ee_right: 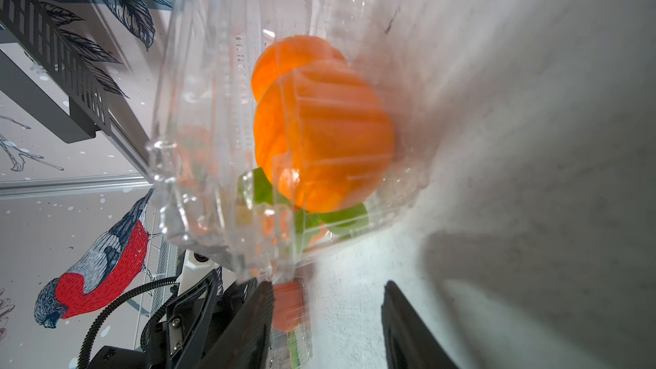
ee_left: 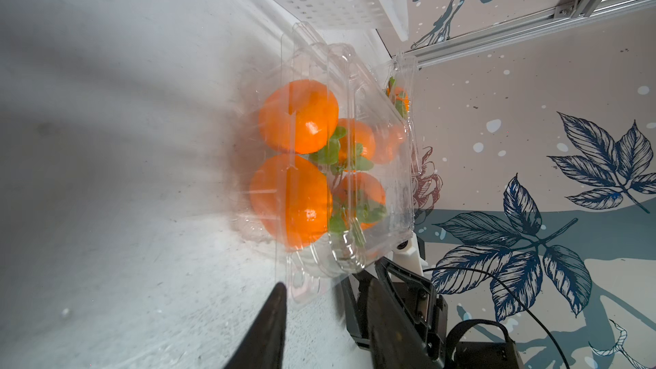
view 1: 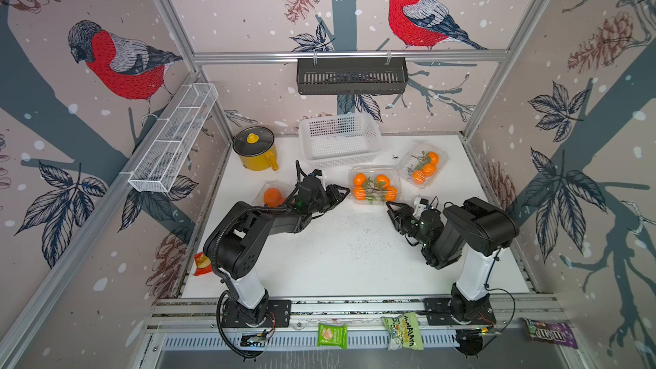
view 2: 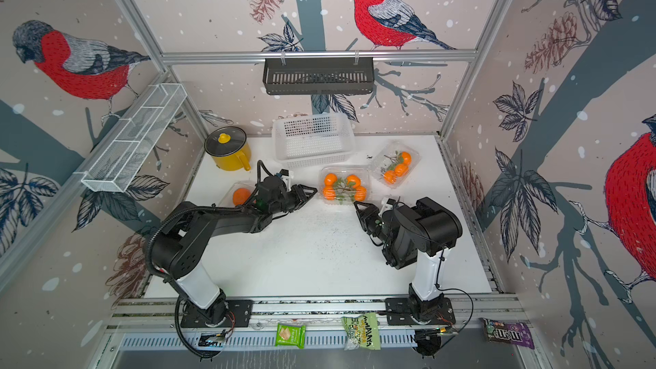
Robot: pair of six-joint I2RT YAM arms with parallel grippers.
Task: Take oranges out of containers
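Observation:
A clear plastic container [view 1: 375,185] with several oranges and green leaves stands mid-table, its lid on. My left gripper is at its left side, fingers parted and nothing between them. Close to the container's front right corner, my right gripper also has a gap between its fingers, with nothing in it. An orange [ee_right: 328,130] shows through the clear wall in the right wrist view. Behind to the right sits a second clear container [view 1: 423,164] of oranges. A third container [view 1: 262,199] with an orange [view 1: 273,196] is partly hidden by my left arm.
An empty white basket [view 1: 341,161] stands at the back, just behind the middle container. A yellow pot [view 1: 256,157] with a dark lid is at the back left. An orange-red packet [view 1: 203,263] lies near the left edge. The front middle of the table is bare.

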